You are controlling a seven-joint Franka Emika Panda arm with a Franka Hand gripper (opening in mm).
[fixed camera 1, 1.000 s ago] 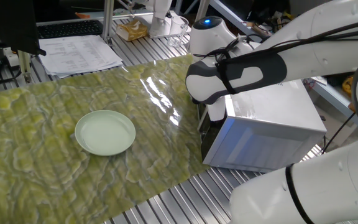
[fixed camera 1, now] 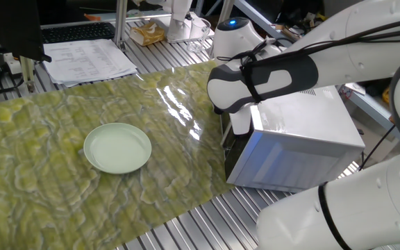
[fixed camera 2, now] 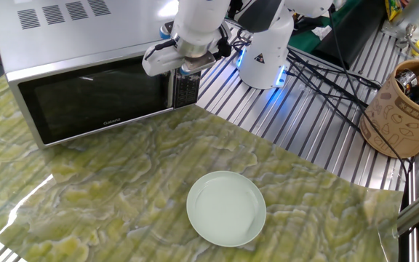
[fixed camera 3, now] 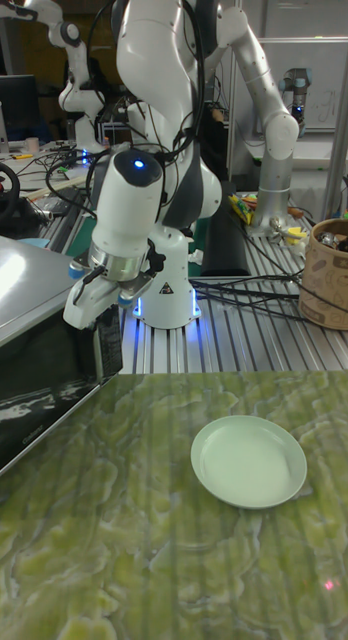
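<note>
A silver microwave (fixed camera 2: 100,44) with a dark glass front stands at the edge of the green marbled mat; its door looks closed in exterior view 2. My gripper (fixed camera 2: 178,68) is at the front of it, close to the upright door handle (fixed camera 2: 172,89) and the control panel (fixed camera 2: 188,89). In exterior view 3, a white finger (fixed camera 3: 82,307) points down along the microwave's front corner. The fingers' gap and any contact with the handle are too hidden to judge. A pale green plate (fixed camera 1: 118,148) lies empty on the mat, well apart from the gripper.
The green mat (fixed camera 1: 40,180) is bare around the plate. A brown patterned bucket (fixed camera 2: 402,116) full of items stands on the slatted metal table beyond the mat. Papers (fixed camera 1: 89,61) and a keyboard (fixed camera 1: 78,32) lie at the back in exterior view 1.
The arm near the microwave has shifted very slightly over the last second. Plate and microwave stay where they were.
</note>
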